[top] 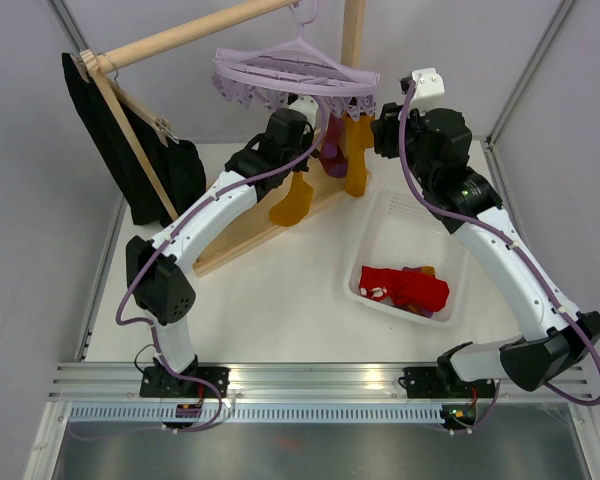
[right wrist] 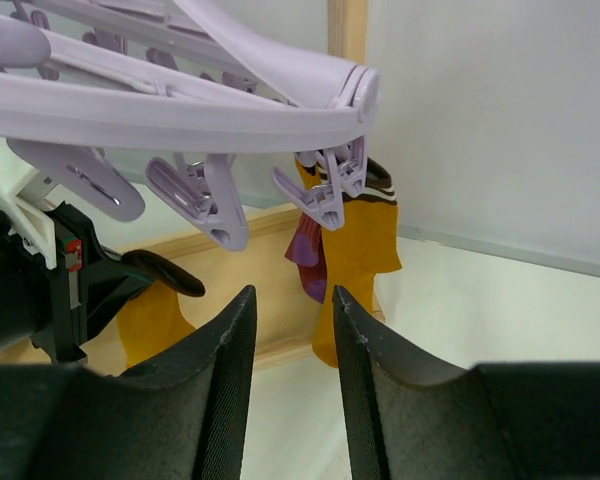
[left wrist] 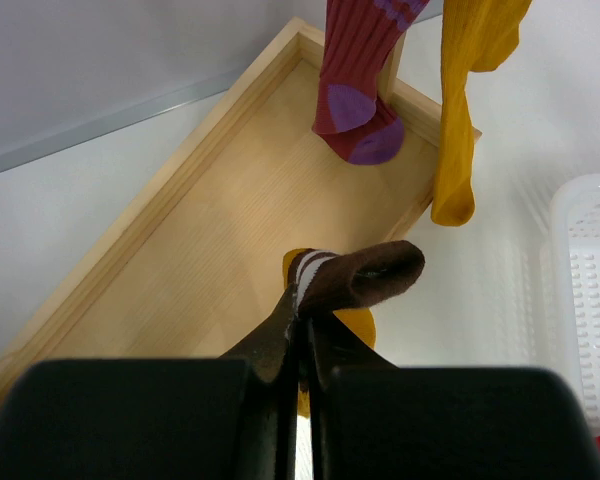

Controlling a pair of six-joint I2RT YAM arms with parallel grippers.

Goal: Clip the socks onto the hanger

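Observation:
A lilac clip hanger (top: 296, 70) hangs from the wooden rack. Purple socks and a long yellow sock hang at its right; in the right wrist view the yellow sock (right wrist: 350, 270) hangs below the end clips. My left gripper is shut on a yellow sock with a brown-and-white cuff (left wrist: 365, 275), just under the hanger. My right gripper is part open, nothing between its fingers, right of and below the end clips.
A white basket (top: 410, 240) on the right holds red and other socks (top: 405, 288). Black cloth (top: 130, 140) hangs on the rack's left. The wooden base (left wrist: 210, 240) lies under the hanger.

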